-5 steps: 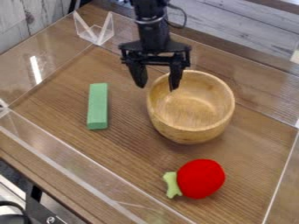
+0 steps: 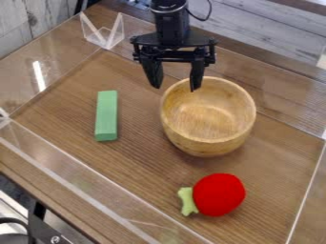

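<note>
My black gripper (image 2: 173, 76) hangs open above the back rim of a tan bowl (image 2: 208, 124), with nothing held between its two fingers. A green block (image 2: 107, 115) lies on the wooden table (image 2: 128, 181) left of the bowl. A red tomato-like object (image 2: 219, 194) with a light green end sits at the front right.
A clear, angular plastic object (image 2: 102, 28) is at the back left, near a raised table edge. The middle front and left of the table are otherwise bare, and a black cable (image 2: 13, 229) shows at the bottom left corner.
My gripper has moved slightly upward in the view over the last second, still open. The bowl, green block and red object have not moved.
</note>
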